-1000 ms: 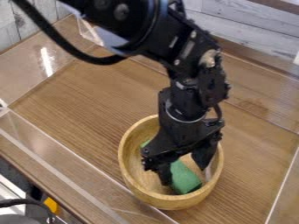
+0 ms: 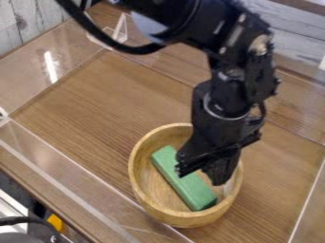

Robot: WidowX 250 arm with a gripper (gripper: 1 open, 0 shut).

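A round tan bowl [image 2: 150,195] sits on the wooden surface at the lower middle. A green rectangular block [image 2: 181,180] lies diagonally inside it. The black gripper [image 2: 204,164] is over the back right part of the bowl, to the right of the block's upper end, shut with nothing visible between its fingers. It partly hides the bowl's back rim.
The wooden surface [image 2: 89,109] is clear to the left and behind the bowl. Clear walls run along the left and front-left edges. A white plank wall stands at the back, and cables lie at the lower left.
The gripper has risen and moved right from low in the bowl, uncovering more of the green block, which stays in the bowl.
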